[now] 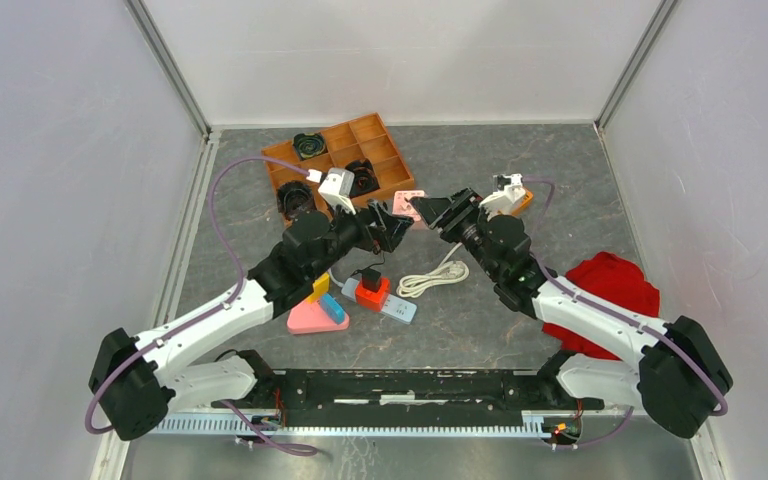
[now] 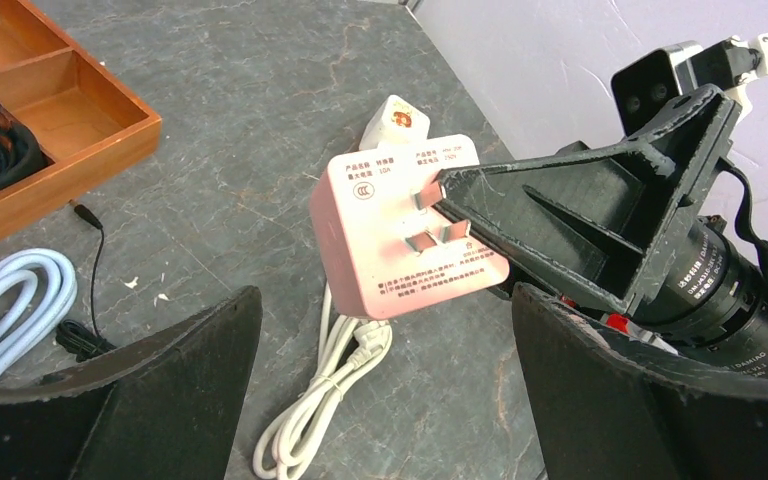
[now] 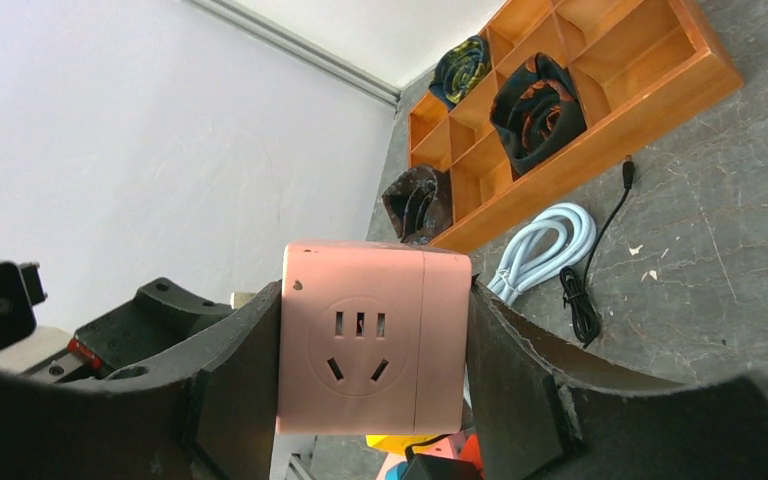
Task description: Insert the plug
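Note:
My right gripper [image 1: 420, 210] is shut on a pink cube plug adapter [image 1: 406, 203], held up in the air, its socket face [image 3: 358, 345] toward the right wrist camera and its metal prongs facing my left gripper. My left gripper [image 1: 392, 228] stands open just left of the adapter; in the left wrist view the adapter [image 2: 375, 240] sits beyond the open fingers, apart from them. On the table below, a power strip [image 1: 398, 309] carries a red plug block [image 1: 370, 298] with a black adapter on it.
A wooden compartment tray [image 1: 368, 130] with rolled ties stands at the back. A coiled white cable [image 2: 310, 420], yellow, blue and pink blocks [image 1: 308, 318] lie on the table. A red cloth [image 1: 610, 290] is at the right.

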